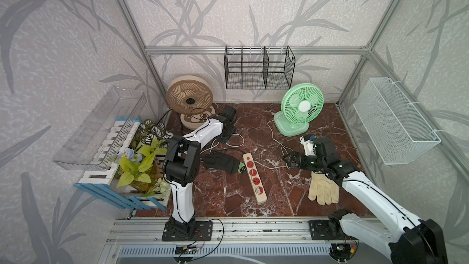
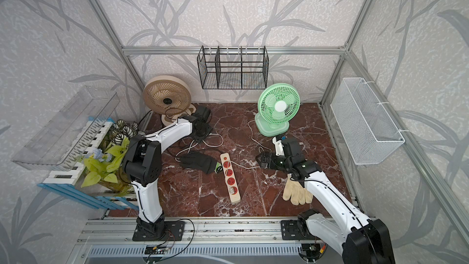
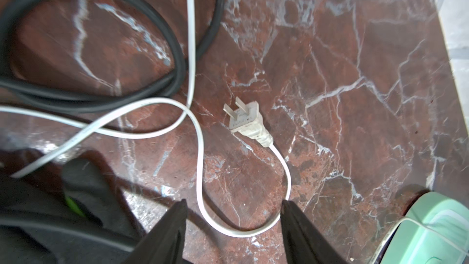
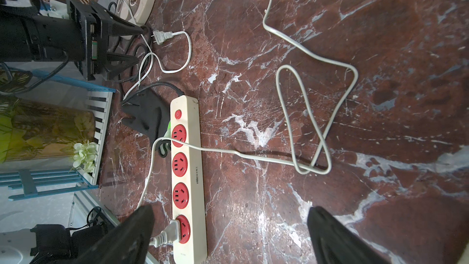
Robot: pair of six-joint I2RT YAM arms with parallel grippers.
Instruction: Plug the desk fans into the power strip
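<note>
A white two-pin plug (image 3: 249,119) lies loose on the marble table, its white cord (image 3: 200,166) looping back below it. Beyond that cord's loop, my left gripper points down at the table with its fingers apart and nothing between them. The beige fan (image 1: 190,98) stands at the back left. The cream power strip (image 4: 194,200) has red sockets; another white plug (image 4: 168,233) sits at its end socket. From there a white cord (image 4: 254,157) leads across toward the green fan (image 1: 300,107). Over the right side, my right gripper is open and empty.
A dark glove (image 1: 222,162) lies left of the strip, close to black cable coils (image 3: 146,14). Beneath the right arm is a cream glove (image 1: 323,189). Plants in a white-and-blue crate (image 1: 100,178) border the left side. Table between strip and green fan holds only cord.
</note>
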